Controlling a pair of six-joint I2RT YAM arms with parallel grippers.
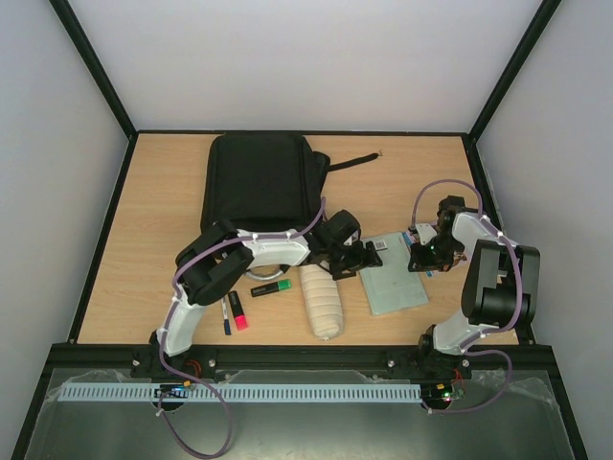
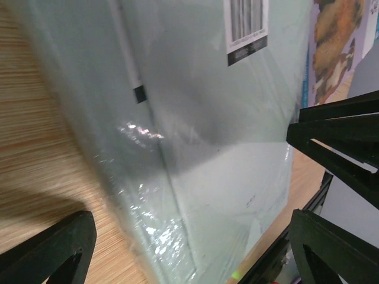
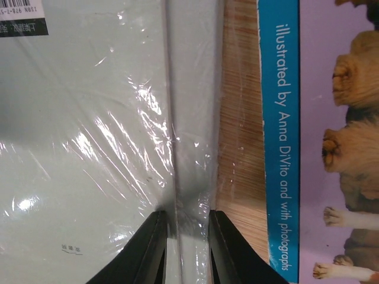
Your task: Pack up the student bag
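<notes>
A pale grey-green book in clear plastic (image 1: 391,285) lies on the table at right of centre, a barcode label on its cover. At its upper left edge is my left gripper (image 1: 372,254), fingers spread wide around the book's side. In the left wrist view its fingers (image 2: 50,251) are far apart, with the book (image 2: 219,160) between and beyond them. Over the opposite edge, my right gripper stands part open, one finger on each side of the book's edge strip (image 3: 198,148); whether they touch it I cannot tell. The black bag (image 1: 263,182) lies flat at the back left.
Right of the grey book lies a purple and blue book (image 3: 281,136), partly under my right arm. A beige pencil case (image 1: 322,305), a green-capped marker (image 1: 271,287), a pink-ended marker (image 1: 238,310) and a thin pen (image 1: 226,316) lie in front. The far left table is clear.
</notes>
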